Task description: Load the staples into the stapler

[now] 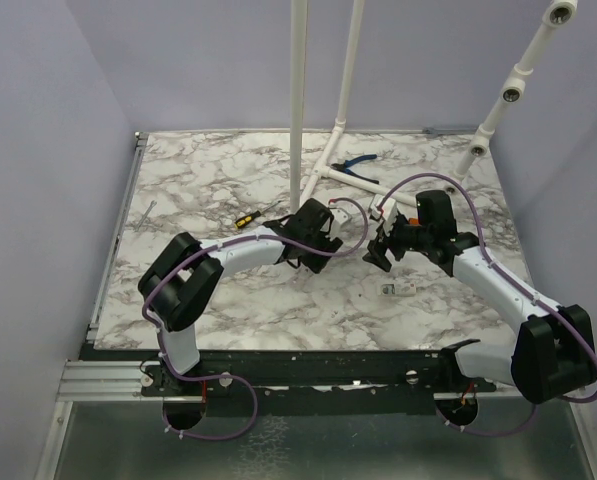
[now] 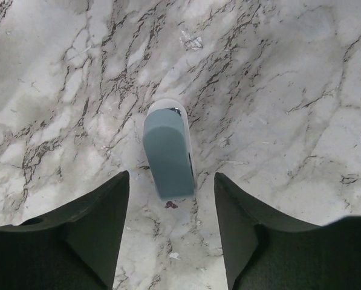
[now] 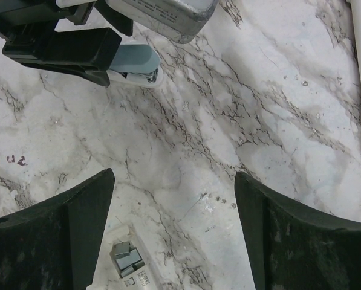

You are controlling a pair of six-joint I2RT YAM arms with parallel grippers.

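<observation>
The stapler, grey-blue with a pale base, lies on the marble table below my left gripper. Its near end reaches between the open fingers in the left wrist view, with a gap on both sides. From the right wrist, part of the stapler shows behind the left gripper's dark fingers. A small pale box holding grey staples lies near the lower left of that view, beside a finger of my right gripper. The right gripper stands open and empty. In the top view the staple box sits below the right gripper.
Blue-handled pliers and white pipes lie toward the back. A yellow-and-black screwdriver rests behind the left arm. The front middle of the table is bare.
</observation>
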